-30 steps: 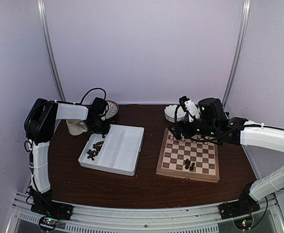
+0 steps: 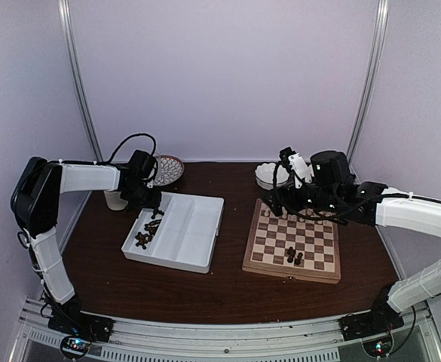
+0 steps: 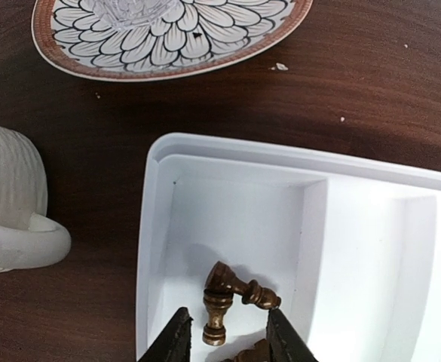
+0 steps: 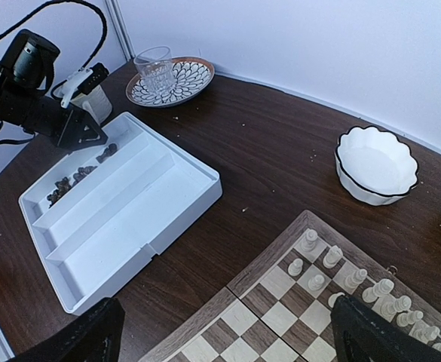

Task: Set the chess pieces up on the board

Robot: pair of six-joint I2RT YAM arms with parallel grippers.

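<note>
Several dark brown pieces lie in the left compartment of the white tray [image 2: 188, 260]. In the left wrist view, one dark piece [image 3: 215, 332] points down the frame and another [image 3: 256, 293] lies across its upper end. My left gripper is over that compartment, its fingers part open around the view of the first piece; no grip on it shows. Light pieces [image 4: 356, 278] stand in rows at the far side of the chessboard [image 4: 237, 318]. Dark pieces [image 2: 291, 254] are on the board's near half. Above its far side, my right gripper stands wide open and empty.
A white mug [image 3: 9, 196] stands close to the tray's left side. Behind the tray is a patterned plate [image 4: 181, 92] with a clear glass [image 4: 157, 72] on it. A white bowl [image 4: 376, 164] sits behind the board. Bare table [image 2: 231, 226] separates tray and board.
My left arm has shifted left, and its gripper has come over the tray's far left part, now covering more of the mug. The right arm and the board look unchanged.
</note>
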